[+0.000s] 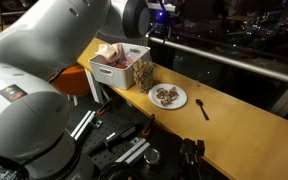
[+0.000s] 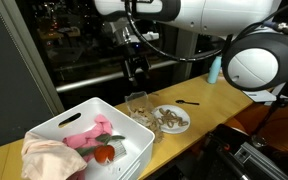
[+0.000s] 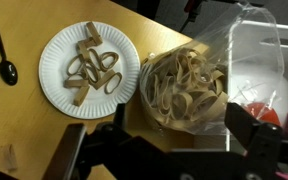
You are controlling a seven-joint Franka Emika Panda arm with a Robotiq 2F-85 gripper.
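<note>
In the wrist view, my gripper stands open, its two dark fingers wide apart with nothing between them. Below it sits a clear container (image 3: pixel 152 112) filled with tan rubber-band-like loops (image 3: pixel 189 90). To the left, a white paper plate (image 3: pixel 56 80) bears several of the same loops (image 3: pixel 92 68). Exterior view 2 has the gripper (image 2: pixel 134 82) hanging above the table, clear of the container (image 2: pixel 136 102) and the plate (image 2: pixel 184 112).
A white box (image 2: pixel 59 128) with a pink cloth (image 2: pixel 46 160) and a red object (image 2: pixel 104 154) stands beside the container. A dark spoon (image 1: pixel 202 108) lies beyond the plate. The wooden table (image 1: pixel 239 130) has free room past the spoon.
</note>
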